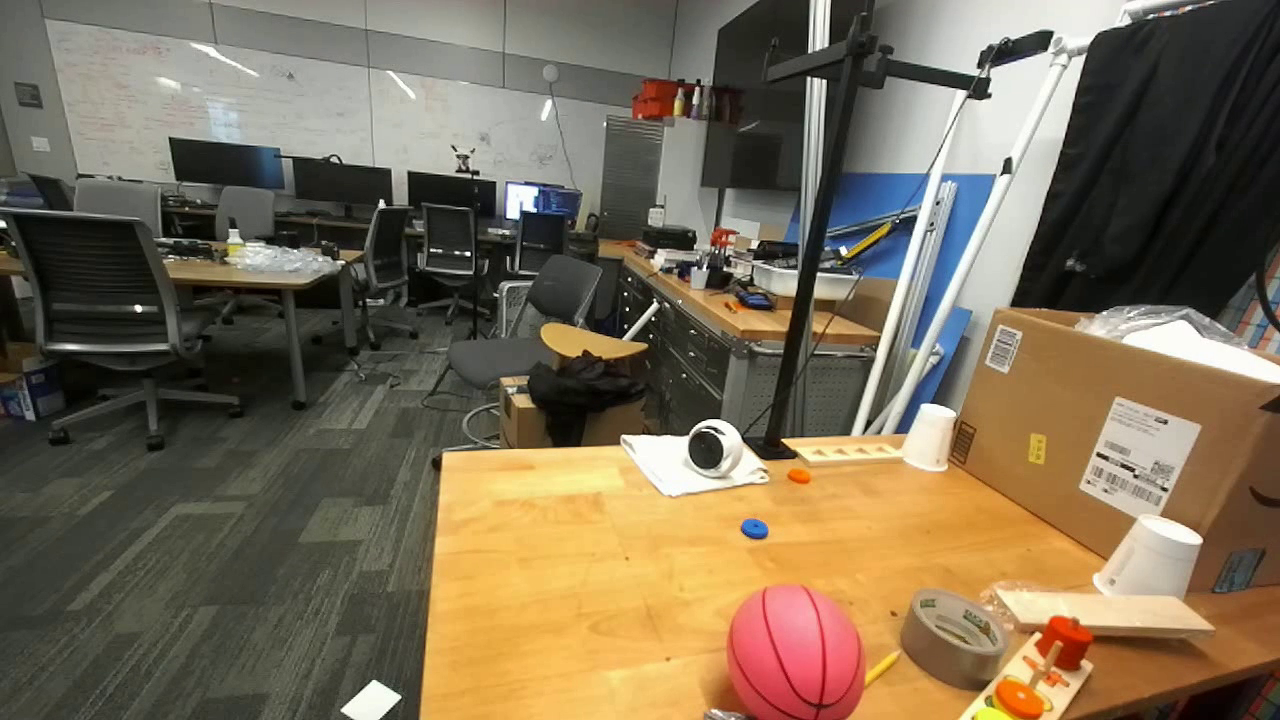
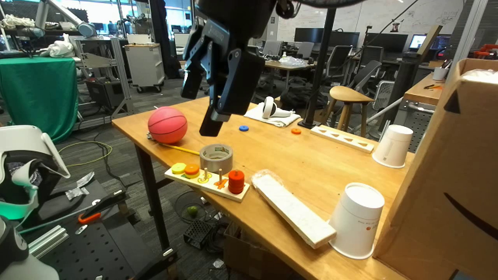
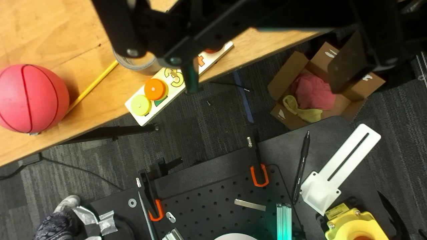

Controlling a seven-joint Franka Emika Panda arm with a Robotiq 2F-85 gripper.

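In exterior view 2 my gripper (image 2: pixel 201 108) hangs above the wooden table, its fingers spread and nothing visible between them. Dark, blurred gripper parts cover the top of the wrist view. Below in exterior view 2 lies a peg board (image 2: pixel 212 183) at the table's near edge, carrying yellow, orange and red rings. A roll of grey tape (image 2: pixel 216 158) sits just behind it. The pink ball (image 2: pixel 167 125) rests to the left, beside a yellow pencil (image 2: pixel 181 149). Farther back lie a blue ring (image 2: pixel 243 128) and an orange ring (image 2: pixel 296 131), loose on the tabletop. Exterior view 1 does not show my gripper.
Two white cups (image 2: pixel 358 219) (image 2: pixel 393 145) stand upside down near a large cardboard box (image 2: pixel 434 182). A wrapped wooden board (image 2: pixel 291 210) leads toward the nearer cup. A white headset (image 1: pixel 715 449) rests on a cloth. The table's left-middle area (image 1: pixel 552 564) is clear.
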